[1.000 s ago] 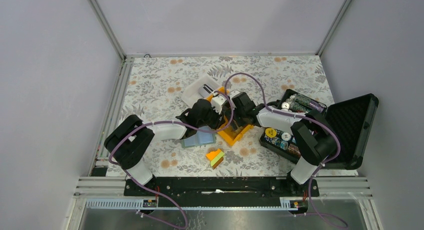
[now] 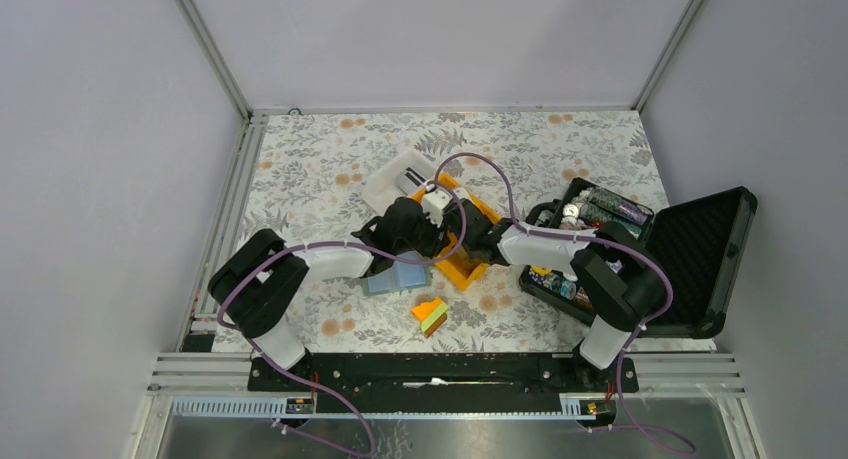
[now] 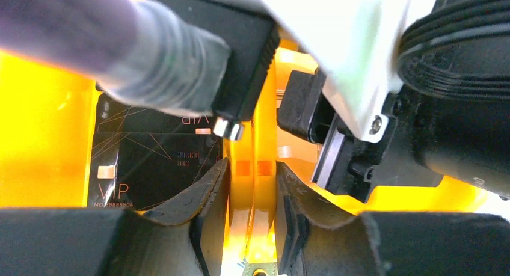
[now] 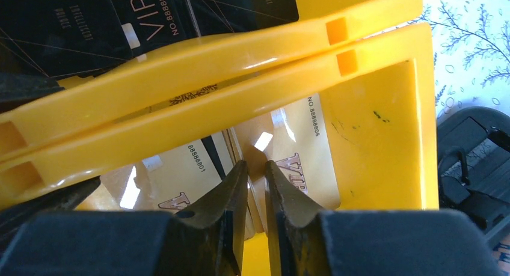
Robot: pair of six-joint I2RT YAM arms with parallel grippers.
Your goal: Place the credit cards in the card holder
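Observation:
In the centre stands the yellow card holder [image 2: 462,271] [image 4: 394,125]. My left gripper is shut on its yellow divider rims, beside black VIP cards [image 3: 155,162]. My right gripper is down inside a compartment, its fingertips close together at the edges of pale VIP cards [image 4: 301,144]; whether a card is between them I cannot tell. Black cards [image 4: 150,23] lie in the compartment beyond the divider.
A white tray [image 2: 385,179] is behind, a light blue item [image 2: 395,279] front-left, small coloured blocks [image 2: 430,314] in front. An open black case [image 2: 700,259] with items fills the right.
The right gripper and arm have shifted left and toward the front over the holder. The left arm has stayed in place.

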